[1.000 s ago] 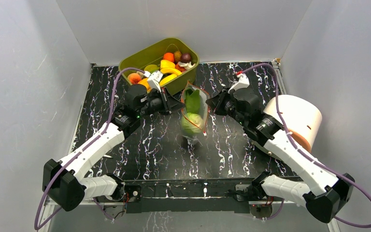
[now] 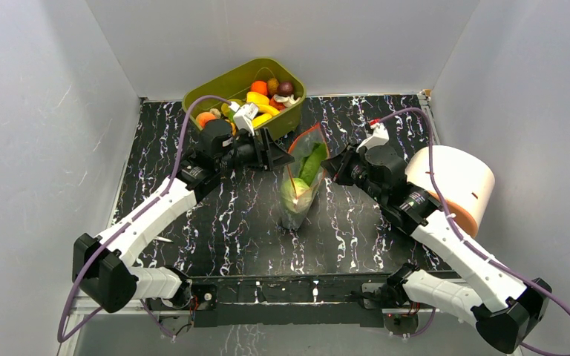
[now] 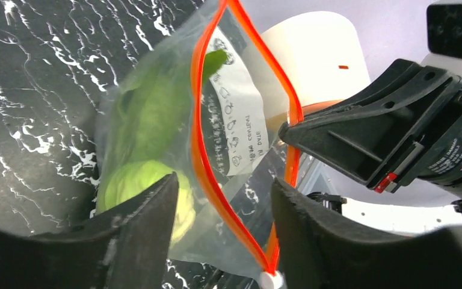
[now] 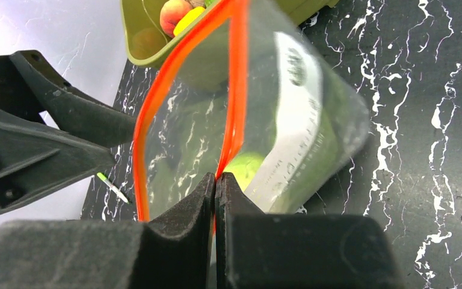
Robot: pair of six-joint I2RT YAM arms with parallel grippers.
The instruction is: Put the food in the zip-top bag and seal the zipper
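Note:
The clear zip top bag [image 2: 300,200] stands mid-table, an orange zipper [image 3: 207,174] along its open mouth, a green leafy vegetable [image 2: 312,162] and a pale green round vegetable [image 2: 295,191] inside. My right gripper [image 2: 330,169] is shut on one side of the bag's rim at the right, as both wrist views show [image 4: 215,183]. My left gripper [image 2: 282,156] is part open at the bag's other side, with the zipper between and beyond its blurred fingers in the left wrist view.
A green bin [image 2: 223,81] of toy fruit stands at the back. A white cylinder [image 2: 453,178] lies at the right. A marker [image 4: 113,188] lies on the left of the table. Table space is clear around the bag.
My left gripper has opened at the bag's rim. The right gripper has shifted slightly right, and the bag's top has tilted rightward with it.

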